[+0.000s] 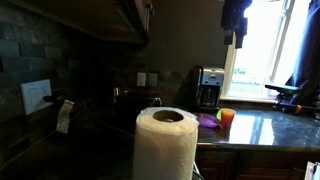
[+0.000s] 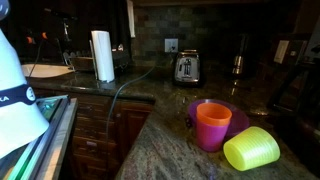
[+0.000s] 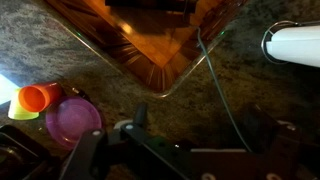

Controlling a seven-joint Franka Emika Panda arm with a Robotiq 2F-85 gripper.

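Observation:
In the wrist view my gripper is open, its dark fingers (image 3: 139, 114) spread well apart above the dark counter with nothing seen between them. To its left, the orange cup (image 3: 37, 97) stands by a purple dish (image 3: 73, 120), partly covering a yellow-green cup (image 3: 20, 111). Exterior view 2 shows the orange cup (image 2: 211, 126) upright at the purple dish (image 2: 238, 119), while the yellow-green cup (image 2: 252, 148) lies tipped on its side. A dark shape (image 1: 236, 22) hanging before the window in exterior view 1 looks like my gripper; its fingers are unclear there.
A white paper towel roll (image 1: 166, 145) fills the near middle of exterior view 1. The silver toaster (image 2: 188, 68) stands by the tiled wall. A grey cable (image 3: 222, 90) crosses the counter. Bare counter (image 2: 165, 140) lies left of the cups.

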